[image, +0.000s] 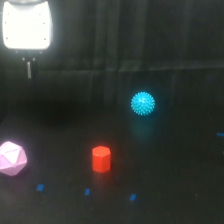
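Note:
A white robot arm (27, 25) hangs at the upper left, with a small dark gripper (29, 72) below it; whether it is open or shut is too small to tell. A red hexagonal block (101, 159) stands on the dark table at the middle front. A pink faceted ball (11, 158) lies at the left edge. A cyan spiky ball (143, 103) sits farther back, right of centre. The gripper is apart from all three.
Small blue marks (87, 191) dot the dark surface at the front and far right. A dark cloth backdrop fills the back. The right side is mostly clear.

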